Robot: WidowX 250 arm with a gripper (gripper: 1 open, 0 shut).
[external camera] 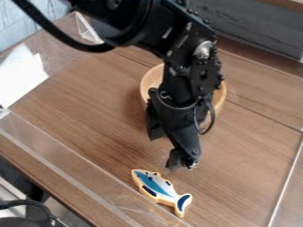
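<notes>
A flat blue-and-white fish (pixel 162 190) with a pale wooden edge lies near the front of the table. My gripper (pixel 183 162) is in the air just above and behind it, pointing down, open and apart from the fish. A round wooden bowl (pixel 151 80) stands behind my arm, largely hidden by it.
The wooden table (pixel 83 115) has free room to the left and right. A dark grey panel runs along the back right. Clear strips cross the front left, near the table's edge, and a white sheet lies at the upper left.
</notes>
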